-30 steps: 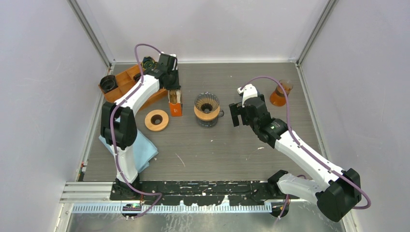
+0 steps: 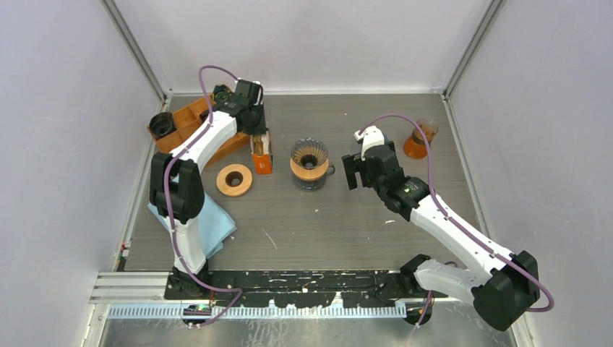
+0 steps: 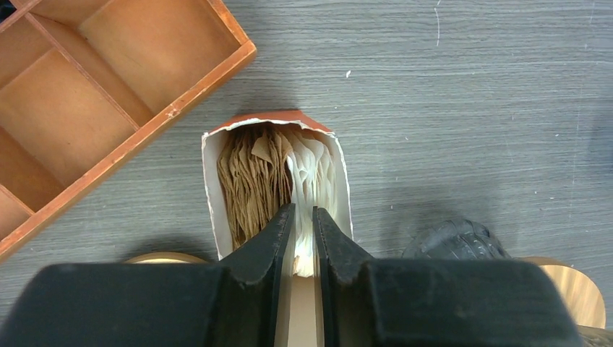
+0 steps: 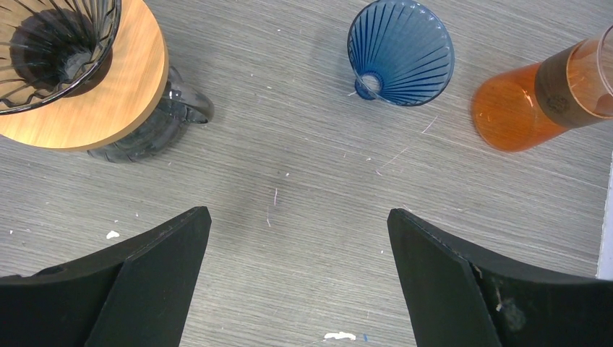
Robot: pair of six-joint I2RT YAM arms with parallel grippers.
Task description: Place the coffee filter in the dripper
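An orange box point(image 2: 262, 163) holds the coffee filters. In the left wrist view, brown filters point(image 3: 249, 173) fill one side of it and white filters point(image 3: 313, 170) the other. My left gripper is over the box with its fingertips close together, a narrow gap between them, in front of the white filters. Whether any filter is between the fingers is hard to tell. The dark ribbed dripper point(image 2: 309, 153) stands with its wooden collar on a glass server, right of the box. To its right, my right gripper stands wide open above bare table, empty.
A compartmented wooden tray point(image 3: 209, 83) lies close behind and left of the box. A wooden ring point(image 2: 234, 180) and a blue cloth point(image 2: 212, 228) lie nearer. In the right wrist view are a blue dripper point(image 4: 402, 54) and an amber carafe point(image 4: 517, 105). The front middle is clear.
My left gripper has shifted very slightly to the left over the filter box in the last second. The right arm, dripper and other objects have stayed where they were.
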